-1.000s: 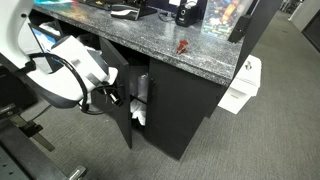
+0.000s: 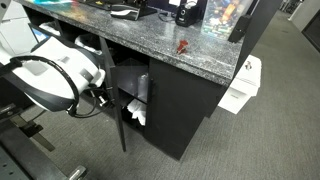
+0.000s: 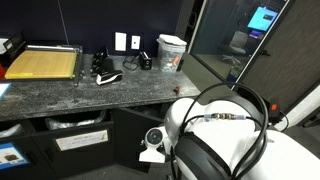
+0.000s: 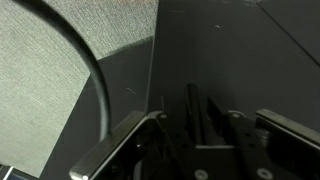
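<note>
A dark cabinet door [image 2: 117,100] stands swung out from under the counter in exterior view 1. My gripper [image 2: 100,95] is low beside its left face, small and dark there. In the wrist view the dark door panel [image 4: 230,50] fills much of the picture. A dark upright bar [image 4: 193,108], which looks like its handle, lies in line with the gap of my gripper. The fingers [image 4: 110,147] are spread apart on both sides; whether they touch the bar is unclear. In exterior view 2 the white arm [image 3: 215,140] hides the gripper.
Above the cabinet runs a speckled grey counter [image 2: 170,45] holding a small red item [image 2: 182,46]. White material [image 2: 137,112] lies inside the cabinet. A cable [image 4: 95,75] crosses the wrist view. Grey floor [image 2: 235,140] is free to the right.
Over the last second the cabinet door has swung further out to the left, and the arm has moved left with it.
</note>
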